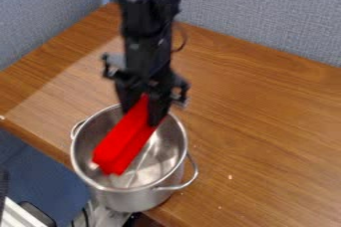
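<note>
My black gripper (pixel 150 100) is shut on a long red bar (pixel 123 137), holding it by its upper end at a slant over a steel pot (pixel 177 168) with two wire handles. The bar's lower part overlaps the pot's opening; whether it touches the inside cannot be told.
The wooden table (pixel 265 131) is clear to the right and behind. The pot stands at its front left edge, with a blue surface and a white object below at the lower left. Grey panels (pixel 253 12) rise at the back.
</note>
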